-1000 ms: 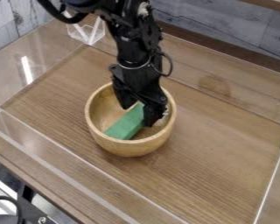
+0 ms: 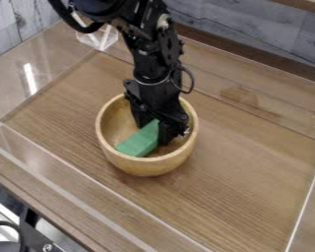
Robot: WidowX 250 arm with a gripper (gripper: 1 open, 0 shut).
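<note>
A round tan bowl (image 2: 125, 159) stands on the wooden table, with a green object (image 2: 139, 142) lying inside it, tilted diagonally. The black gripper (image 2: 157, 124) reaches down from the top centre into the bowl at the green object's upper end. The fingertips are dark and overlap that end, so what is between them is hard to make out.
The wooden table (image 2: 246, 167) is clear to the right and left of the bowl. A clear plastic item (image 2: 97, 34) lies at the back left. Grey boards border the table at the back, and cables show at the lower left corner.
The gripper has moved slightly down into the bowl, over the upper end of the green object. The bowl has stayed about where it was.
</note>
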